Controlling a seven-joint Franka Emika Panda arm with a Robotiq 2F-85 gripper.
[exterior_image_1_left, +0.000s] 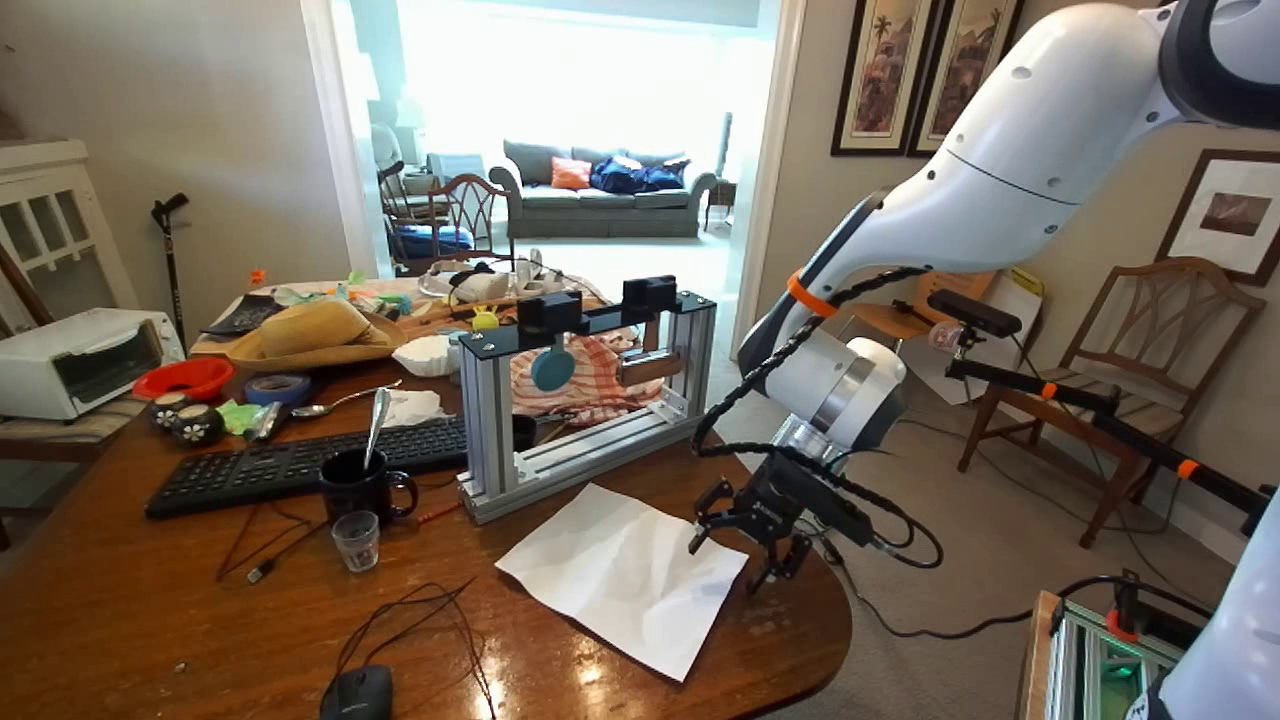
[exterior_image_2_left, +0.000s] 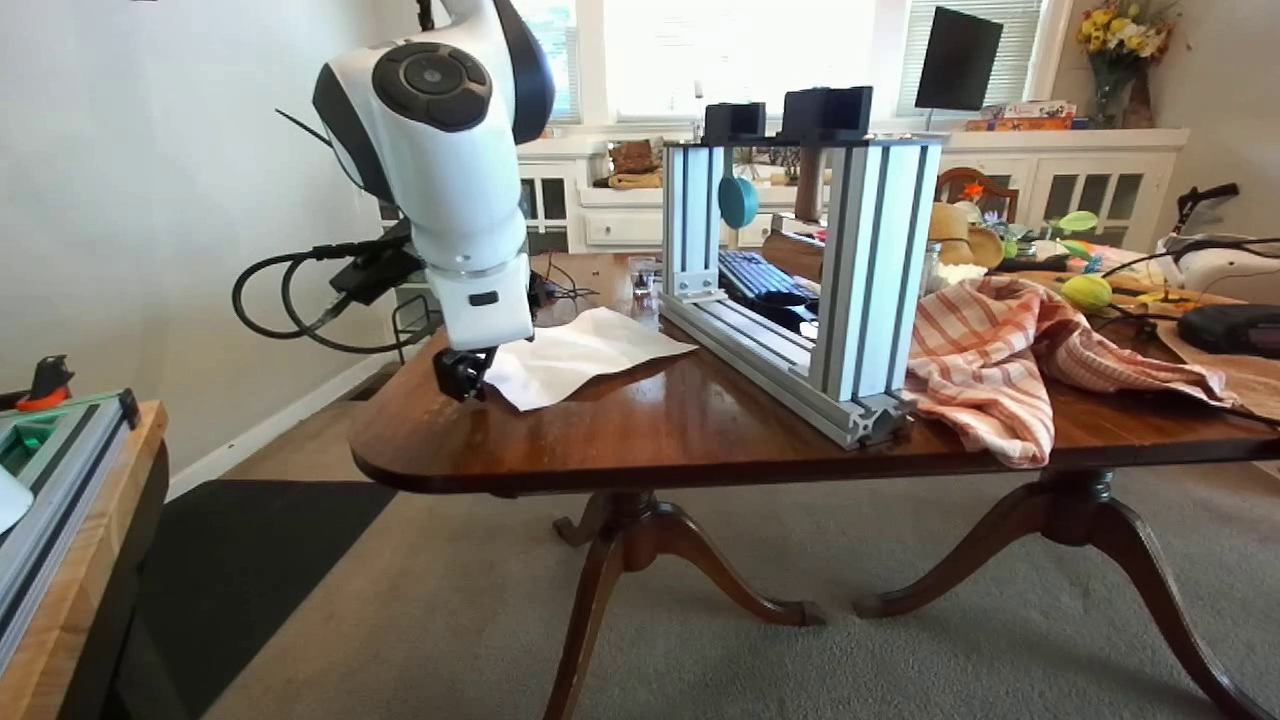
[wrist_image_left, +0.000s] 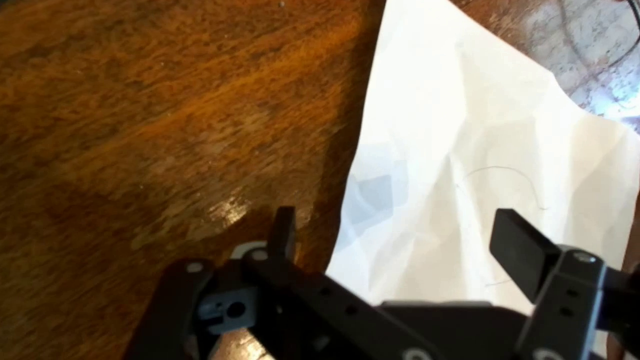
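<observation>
A creased white sheet of paper (exterior_image_1_left: 630, 576) lies on the wooden table (exterior_image_1_left: 216, 648), its edges slightly lifted. My gripper (exterior_image_1_left: 733, 569) hangs low at the edge of the sheet nearest the table's rounded end, its fingers wide apart. In the wrist view, one finger (wrist_image_left: 282, 231) is over bare wood and the other finger (wrist_image_left: 525, 255) is over the paper (wrist_image_left: 414, 150), so the sheet's edge runs between them. Faint curved lines show on the paper. Seen from the second exterior view, the gripper (exterior_image_2_left: 462, 382) is beside the paper's corner (exterior_image_2_left: 540, 378); contact cannot be made out.
An aluminium frame (exterior_image_1_left: 486, 420) with hanging tools stands behind the sheet. Left of it are a black mug (exterior_image_1_left: 354, 486) holding a spoon, a small clear glass (exterior_image_1_left: 356, 542) and a keyboard (exterior_image_1_left: 300, 462). A mouse (exterior_image_1_left: 357, 694) lies near the front. Bare wood surrounds the table's rounded end.
</observation>
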